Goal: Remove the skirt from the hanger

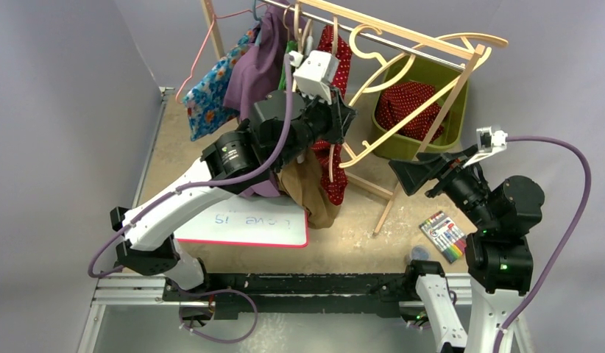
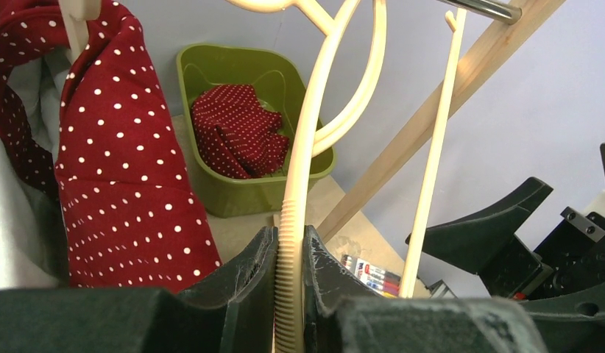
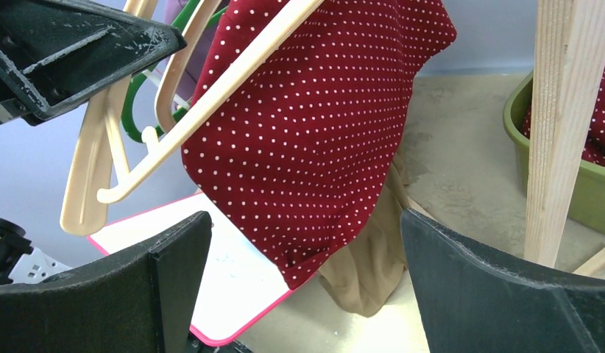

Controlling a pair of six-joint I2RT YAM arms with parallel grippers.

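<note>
My left gripper is shut on a pale wooden hanger, gripping one ribbed arm in the left wrist view. No cloth shows on this hanger, whose hook is over the rail. A red polka-dot skirt hangs beside it; in the right wrist view that cloth lies behind the hanger bar. More red dotted cloth lies in the green bin. To the right of the rack, my right gripper stands open and empty, pointing toward the hanger.
The metal rail and a wooden rack leg stand close to the hanger. Purple cloth and floral cloth hang farther left. A whiteboard and a pack of markers lie on the table.
</note>
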